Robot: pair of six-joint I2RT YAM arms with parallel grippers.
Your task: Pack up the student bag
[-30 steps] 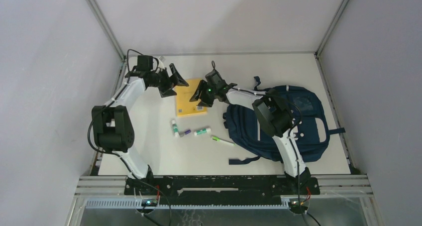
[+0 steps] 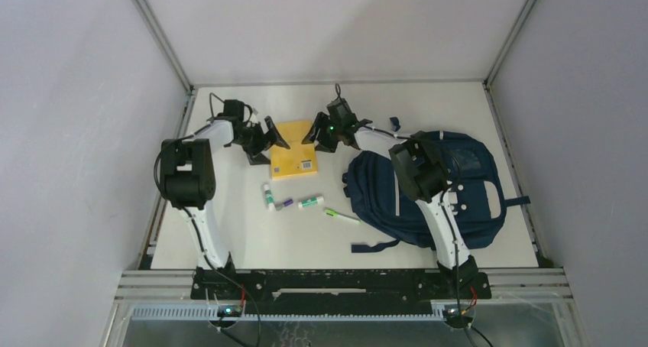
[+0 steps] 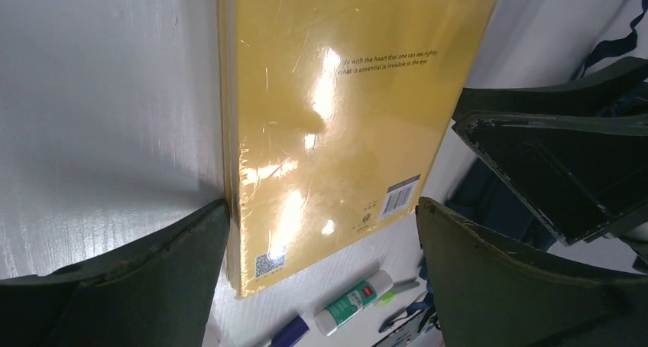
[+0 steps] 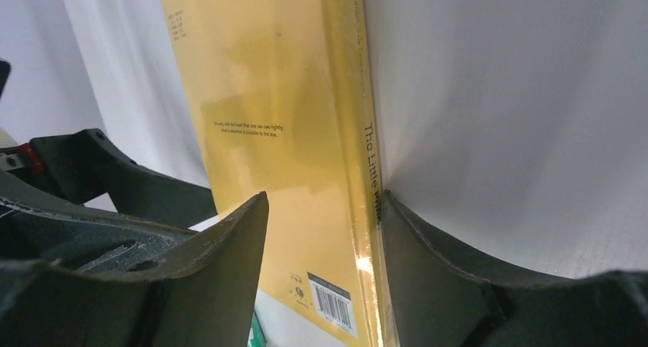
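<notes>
A yellow book (image 2: pixel 293 162) lies flat on the white table, its barcode corner toward the front. At its left edge my left gripper (image 2: pixel 275 146) is open; in the left wrist view one finger (image 3: pixel 179 244) is beside that edge and the other reaches over the cover. From the right, my open right gripper (image 2: pixel 312 141) straddles the spine: in the right wrist view one finger (image 4: pixel 416 240) is outside it, the other over the cover. Neither is closed on the book (image 4: pixel 275 156). The dark blue bag (image 2: pixel 386 202) lies at the right, partly under my right arm.
In front of the book lie a glue stick (image 2: pixel 311 202), another green-and-white stick (image 2: pixel 269 196), a small purple item (image 2: pixel 285 204) and a green-and-white marker (image 2: pixel 341 215). The front left of the table is clear.
Over the last second my left gripper has come down at the book's left edge. My right gripper moved right, to the spine. The book has stayed put.
</notes>
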